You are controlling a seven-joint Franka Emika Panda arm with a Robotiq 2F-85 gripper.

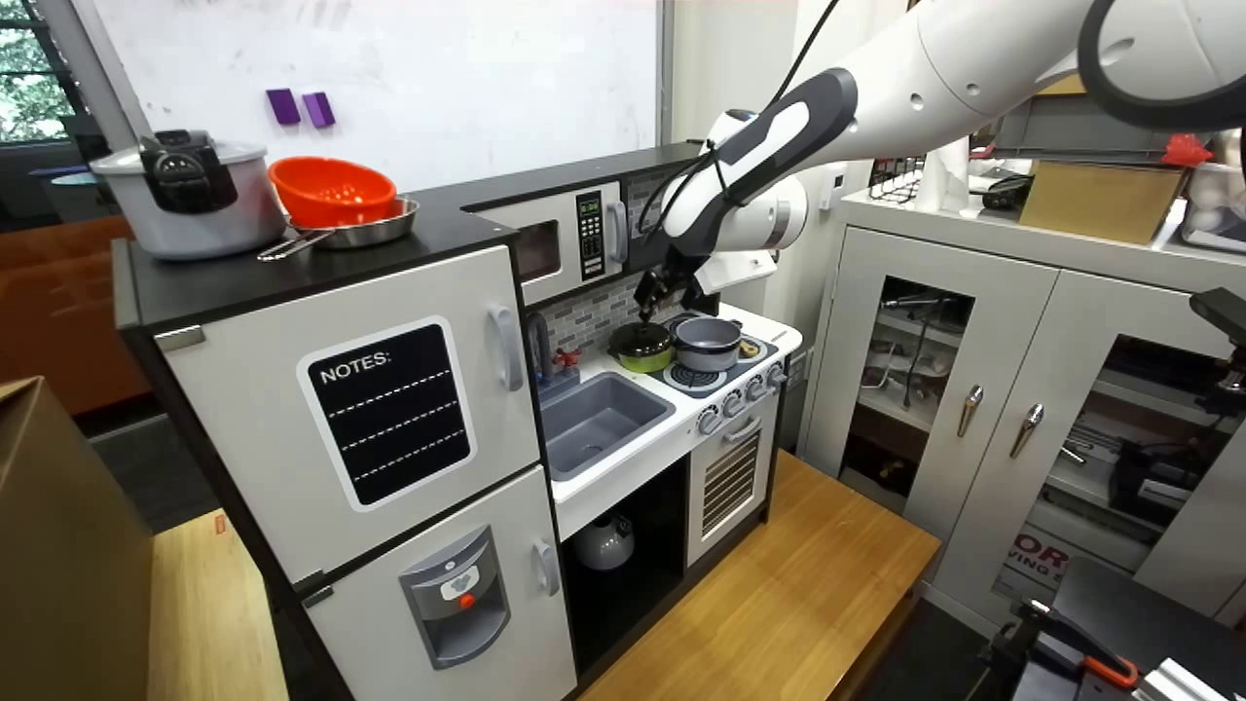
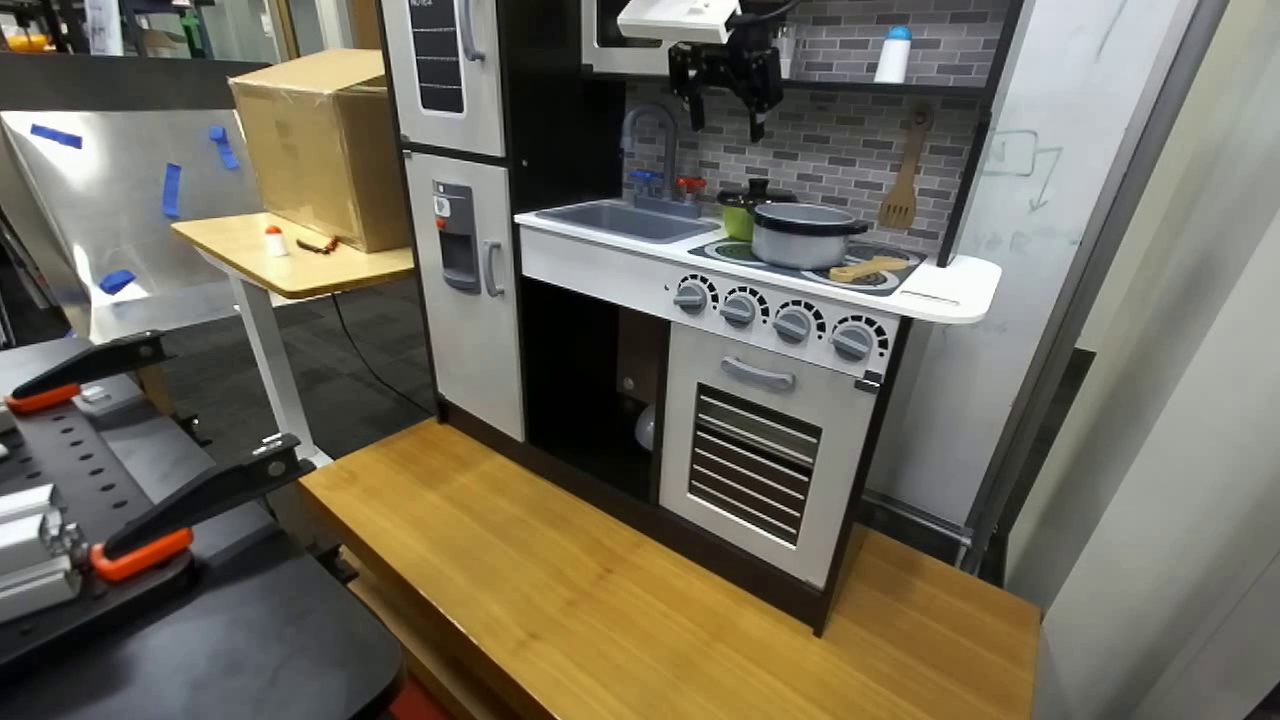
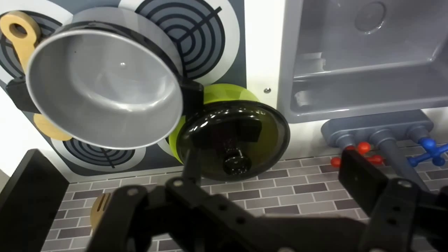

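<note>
My gripper stands open, with nothing between its fingers. In exterior view 2 the gripper (image 2: 727,110) hangs above the back of the counter, clear of the cookware. A green pot (image 2: 737,222) with a dark glass lid (image 3: 235,138) on it sits at the back of the stove, on the sink side. In the wrist view one finger (image 3: 192,166) overlaps the lid's left part, while the other finger (image 3: 360,178) appears over the taps. Beside the green pot stands an empty, uncovered grey pot (image 3: 105,88); its black handle reaches close to the lid.
The grey sink (image 3: 365,71) is empty. Red and blue tap handles (image 2: 690,186) rise behind it, near the tiled wall. A wooden utensil (image 2: 866,269) lies on the stove beside the grey pot. Above the counter is a shelf with a white bottle (image 2: 893,56).
</note>
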